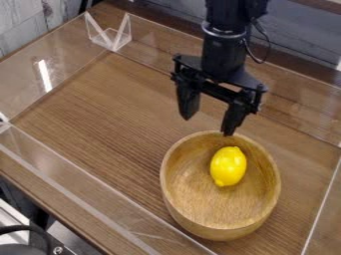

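My black gripper hangs over the middle of the wooden surface, just behind a tan round bowl. Its two fingers stand open and apart, with nothing visible between them. A yellow oval object, like a lemon, lies inside the bowl toward its back right, in front of and below the gripper.
The wooden surface is clear to the left of the bowl. A small clear V-shaped piece stands at the back left corner. Clear panels or walls edge the surface, and a dark cable shows at the bottom left.
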